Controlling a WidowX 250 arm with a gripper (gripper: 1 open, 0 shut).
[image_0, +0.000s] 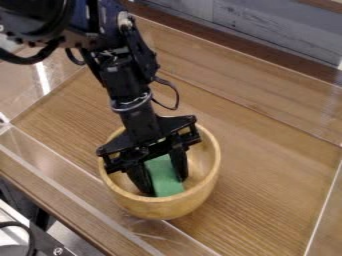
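Note:
My black gripper (158, 165) reaches down into a light tan bowl (147, 205) near the front left of the wooden table. It is shut on a green block (166, 176) inside the bowl, with a finger on either side. The block's top is partly hidden by the gripper's body.
The wooden table (265, 150) is clear to the right and behind the bowl. A grey wooden wall (254, 30) runs along the back. The table's front left edge lies close to the bowl.

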